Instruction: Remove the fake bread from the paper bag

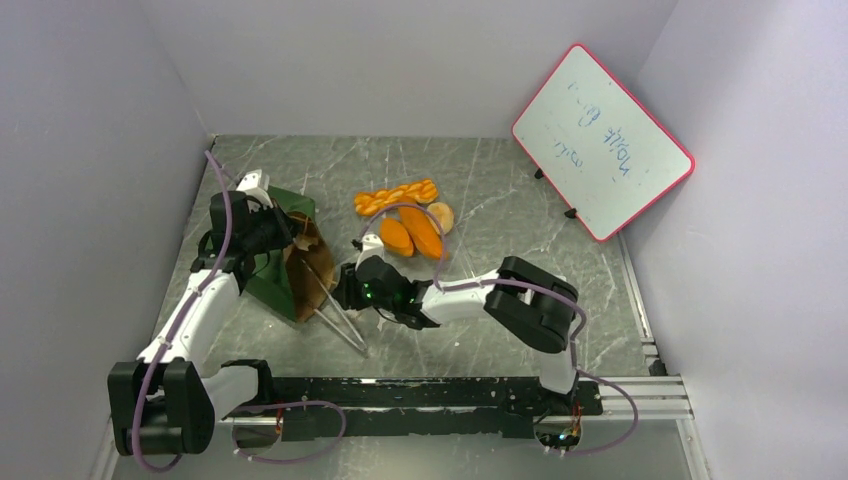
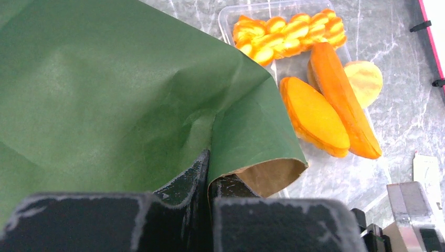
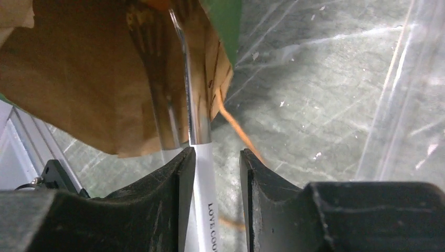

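Note:
The paper bag (image 1: 270, 290), green outside and brown inside, lies on its side with its mouth to the right. My left gripper (image 1: 293, 236) is shut on its upper rim, and a green fold (image 2: 252, 128) is pinched between the fingers. A pair of metal tongs (image 3: 198, 100) with white handles reaches out of the mouth. My right gripper stands part open above the handles; a printed handle (image 3: 204, 178) shows between its fingers, not visibly clamped. A blurred orange patch (image 3: 157, 3) shows deep in the bag; what it is cannot be made out.
A clear tray (image 2: 226, 18) right of the bag bears a braided loaf (image 2: 288, 37), two long orange loaves (image 2: 315, 113) and a round piece (image 2: 363, 81). An orange cord handle (image 3: 236, 126) hangs from the bag. The whiteboard (image 1: 610, 140) stands back right.

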